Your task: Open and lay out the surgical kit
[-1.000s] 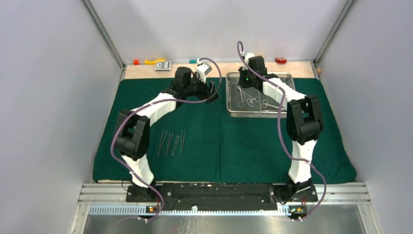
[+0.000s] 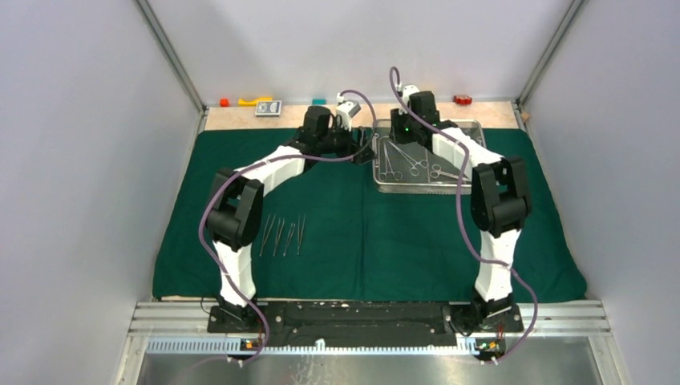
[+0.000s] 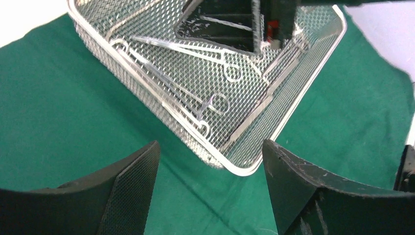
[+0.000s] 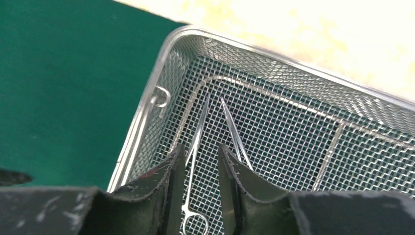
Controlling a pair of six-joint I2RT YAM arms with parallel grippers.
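Note:
The wire-mesh tray [image 2: 417, 189] stands at the back right and holds several ring-handled instruments. One scissor-like instrument [image 2: 397, 163] lies near its left end, another [image 2: 449, 174] at the front right. My left gripper [image 2: 366, 151] is at the tray's left side; in the left wrist view its fingers [image 3: 142, 169] stand apart with nothing gripped. Over the tray's back left hangs my right gripper [image 2: 396, 130]. Its fingers [image 4: 171, 183] are part open in the right wrist view, above two slim instrument tips [image 4: 201, 120] on the mesh. Several slender instruments [image 2: 281, 233] lie in a row on the cloth.
Green cloth [image 2: 321, 265] covers the table, with free room in front of the tray. Along the back strip are a small boxed item [image 2: 269, 107], a yellow object [image 2: 255, 101] and a red one [image 2: 463, 99]. The right gripper overhangs the tray in the left wrist view.
My left gripper has moved right to the tray's edge. Ring handles at the tray's left have shifted slightly left.

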